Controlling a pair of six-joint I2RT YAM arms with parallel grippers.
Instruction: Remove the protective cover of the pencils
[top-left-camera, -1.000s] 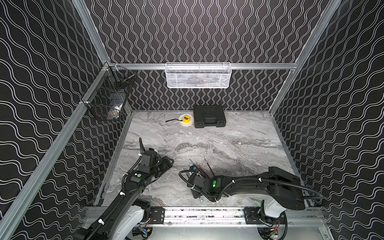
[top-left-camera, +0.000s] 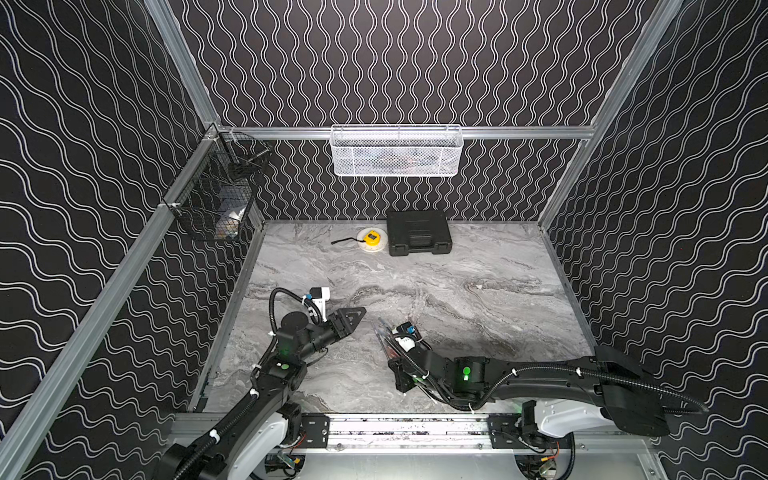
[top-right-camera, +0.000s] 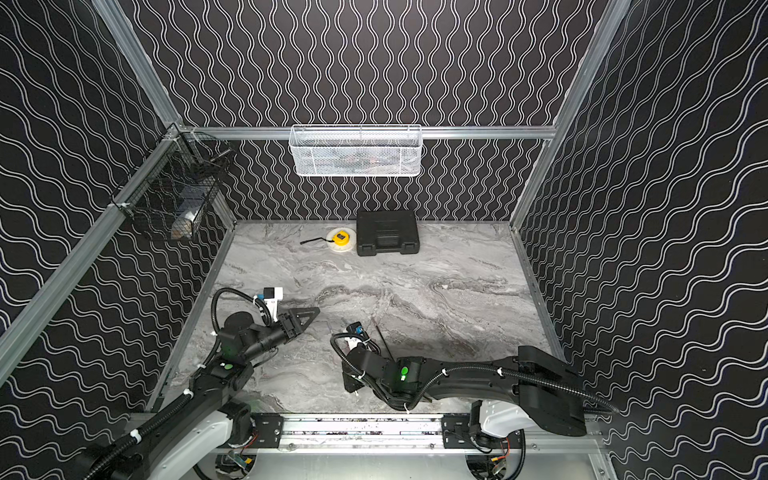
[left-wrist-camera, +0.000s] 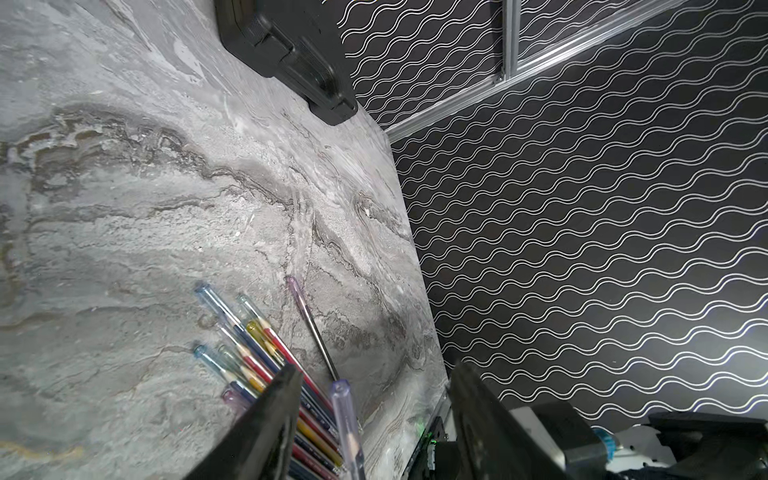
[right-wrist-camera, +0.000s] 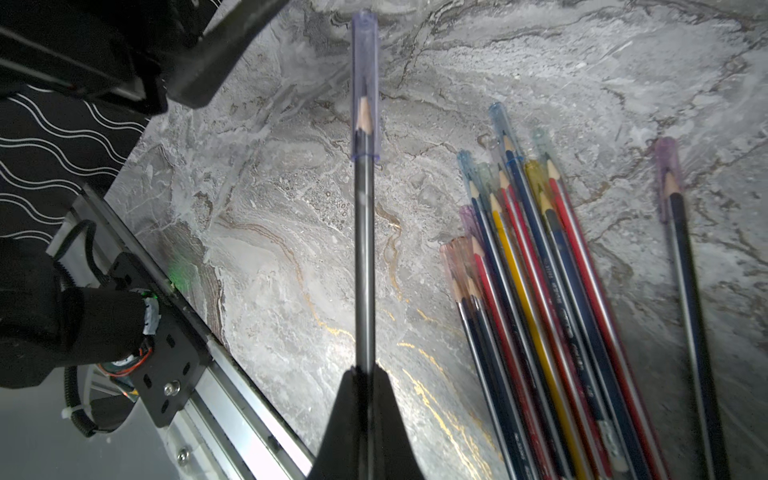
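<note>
A dark pencil with a translucent purple cap (right-wrist-camera: 365, 56) rises upright in the right wrist view, held in my right gripper, which is shut on it. Several capped coloured pencils (right-wrist-camera: 532, 280) lie bunched on the marble table, and a single capped pencil (right-wrist-camera: 689, 304) lies apart. My left gripper is partly open, pointing toward the held pencil from the left, with the purple cap between or just beyond its fingers and apparently not gripped.
A black case (top-left-camera: 419, 232), a yellow tape measure (top-left-camera: 372, 237) on a white roll and a white mesh basket (top-left-camera: 396, 152) are at the back. A black wire basket (top-left-camera: 209, 200) hangs left. The table's middle is clear.
My left gripper has turned and moved right toward the right one. The right arm has shifted and rotated near the front edge.
</note>
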